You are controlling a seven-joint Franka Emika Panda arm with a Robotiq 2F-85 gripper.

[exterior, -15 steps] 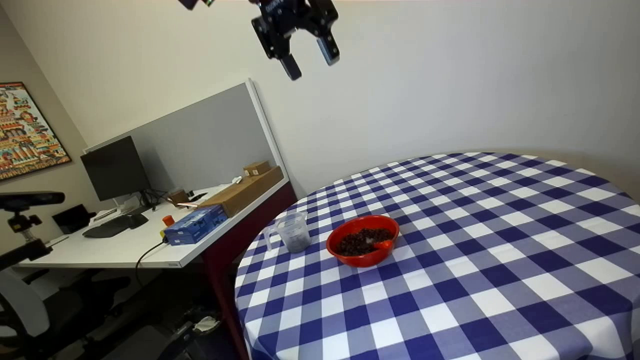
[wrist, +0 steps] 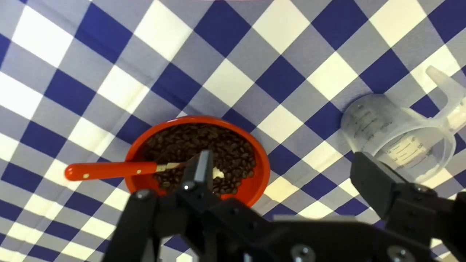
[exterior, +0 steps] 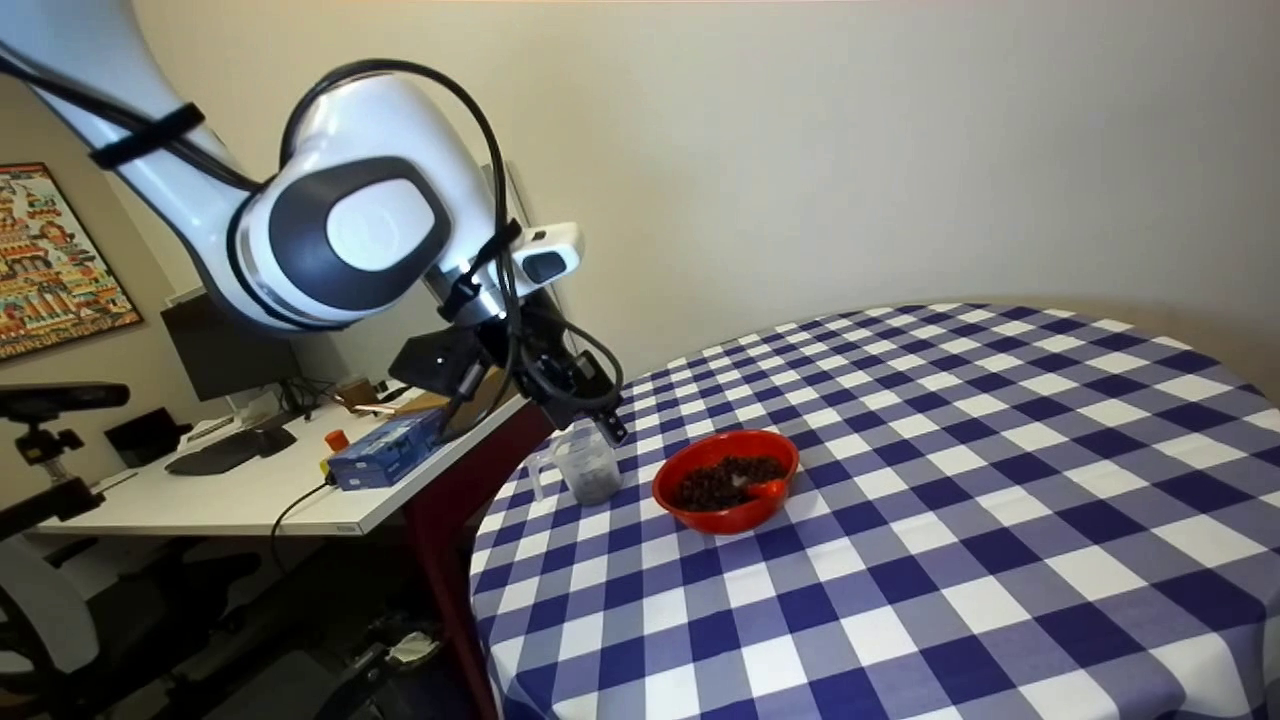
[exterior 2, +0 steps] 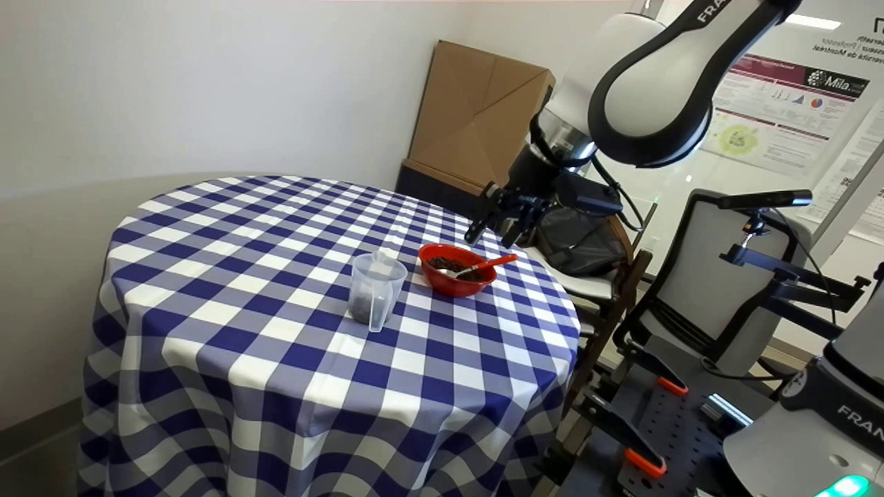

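Observation:
A red bowl [wrist: 260, 174] of dark coffee beans [wrist: 196, 139] stands on the table. Resting in it is a spoon with a red handle [wrist: 111, 170], which sticks out over the rim; part of the spoon is hidden behind a gripper finger in the wrist view. Beside the bowl is a translucent measuring cup [exterior 2: 377, 286], upright with its handle turned away from the bowl. My gripper [exterior 2: 491, 237] hangs above the table near the bowl. Its fingers [wrist: 203, 168] are wide apart in the wrist view, and nothing is between them.
A blue-and-white checked cloth [exterior: 936, 480] covers the round table, with wide clear room away from the bowl and cup. The wall [exterior: 900, 156] rises behind it. A white desk with a blue box [exterior: 390, 450] stands to one side in exterior view 1.
The arm has come down from high above the table to a lower place near the cup and bowl in exterior view 1. Bowl, spoon and cup have not moved.

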